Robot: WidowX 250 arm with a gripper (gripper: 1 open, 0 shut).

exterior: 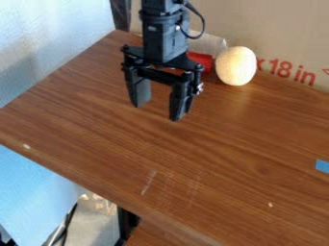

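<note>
My black gripper [160,101] hangs over the back part of the wooden table [154,173], its two fingers apart with nothing between them. Just behind it on the right, a cream, egg-shaped object [237,65] stands near the back edge. A red object [202,61] lies beside it, partly hidden by the gripper, with a pale, partly hidden item [209,44] behind.
A cardboard sheet [290,43] with red printing stands along the back. A small blue tape piece [322,165] is at the right. The front and left of the table are clear. Its left edge drops off beside a light blue surface [38,202].
</note>
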